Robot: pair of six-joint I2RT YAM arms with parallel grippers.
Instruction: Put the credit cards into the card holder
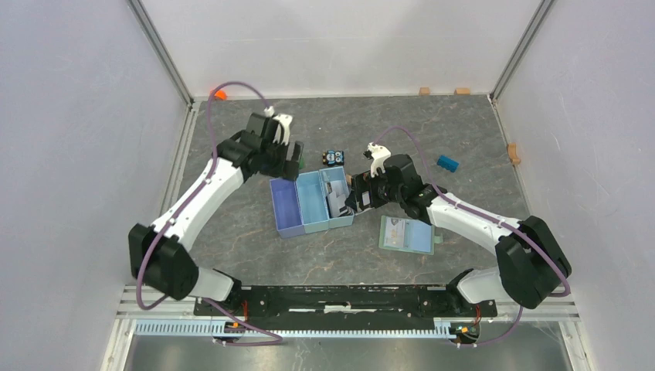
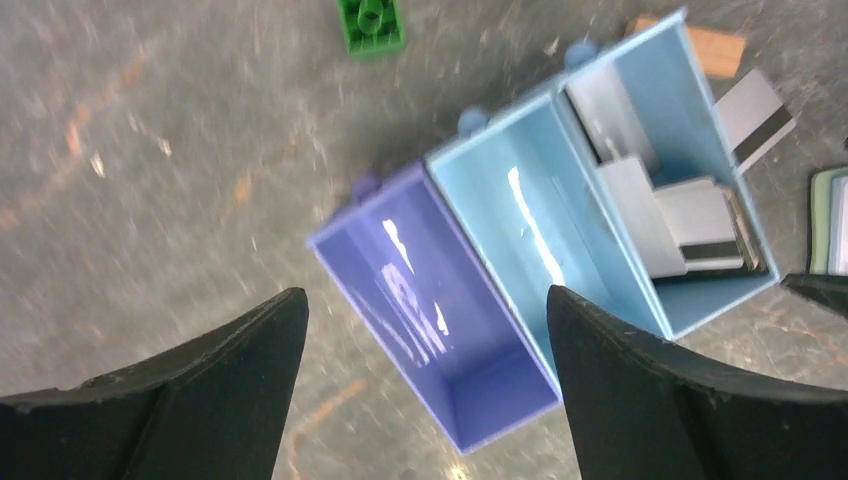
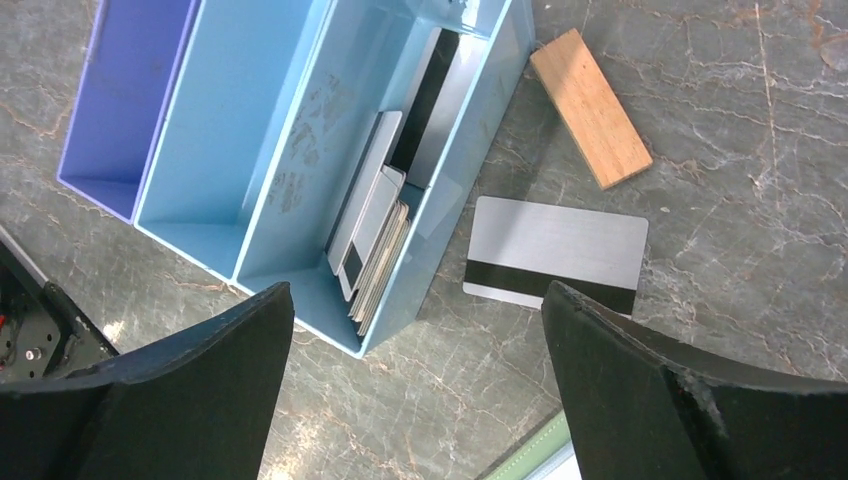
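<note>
A three-part box, the likely card holder (image 1: 313,226), has one purple compartment and two blue ones. Several cards (image 3: 365,225) lean in its right blue compartment, some with black stripes showing. Outside the box, a silver card (image 3: 560,240) with a black stripe lies flat on the table beside the right wall. My left gripper is open above the purple compartment, nothing between its fingers. Over the table just right of the box, my right gripper stands open and empty; the loose card lies partly ahead of its right finger (image 3: 620,380).
A wooden block (image 3: 592,110) lies near the box's right side. Behind it are a small dark-blue object (image 1: 333,158) and a green brick (image 2: 370,25). A flat green-edged case (image 1: 407,235) lies front right, a blue brick (image 1: 447,163) at right. The front left table is clear.
</note>
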